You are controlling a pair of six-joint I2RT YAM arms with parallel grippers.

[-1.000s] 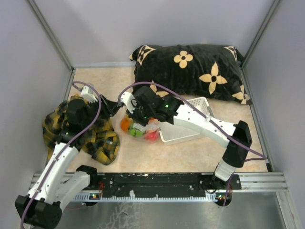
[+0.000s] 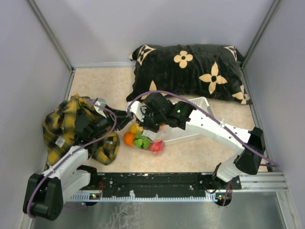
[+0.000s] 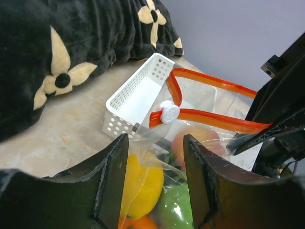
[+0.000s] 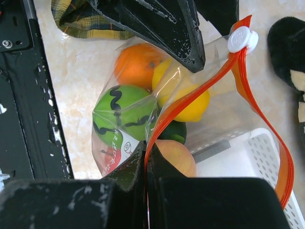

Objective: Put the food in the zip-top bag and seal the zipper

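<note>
A clear bag with orange zipper strip [image 4: 207, 83] and white slider [image 3: 169, 113] holds orange [image 4: 133, 67], yellow [image 4: 190, 105] and green [image 4: 119, 112] food, plus a peach [image 4: 176, 157]. My right gripper is shut on the bag's zipper edge, seen in the right wrist view. My left gripper is part open at the bag's mouth near the slider, with clear film between and behind its fingers; whether it touches the film is unclear.
A white perforated basket [image 3: 119, 114] sits behind the bag. A dark flowered pillow [image 2: 186, 71] lies at the back, a plaid cloth [image 2: 62, 133] at the left. Bare table shows at the front right.
Both arms and the bag have shifted rightward in the top view over the last second; the left gripper has moved toward the bag's mouth.
</note>
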